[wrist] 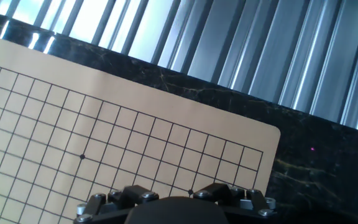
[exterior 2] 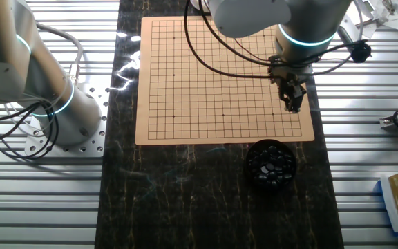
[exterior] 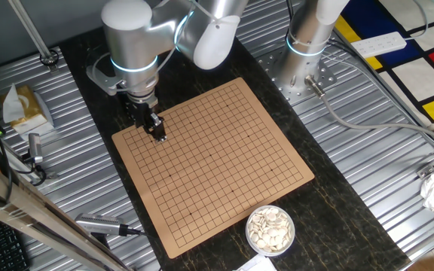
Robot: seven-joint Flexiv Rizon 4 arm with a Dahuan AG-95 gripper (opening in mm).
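Note:
My gripper (exterior: 160, 138) points down over the upper left part of a tan grid board (exterior: 213, 155). In the other exterior view, the gripper (exterior 2: 294, 107) hangs over the board's right side, near the corner by the black bowl. Along the bottom of the wrist view its dark finger linkages show on either side of a dark housing, which hides what lies between the tips. Whether the fingers are open, or hold a stone, is not clear. No stones are visible on the board's uncovered grid. White stones fill a clear round bowl (exterior: 270, 230); black stones fill a black bowl (exterior 2: 270, 164).
Dark marble tabletop (exterior 2: 178, 200) surrounds the board, with bare room beside the black bowl. The arm's base (exterior: 301, 71) stands right of the board. A tissue box (exterior: 29, 111) sits on the ribbed metal surface to the left. Cables loop around the arm.

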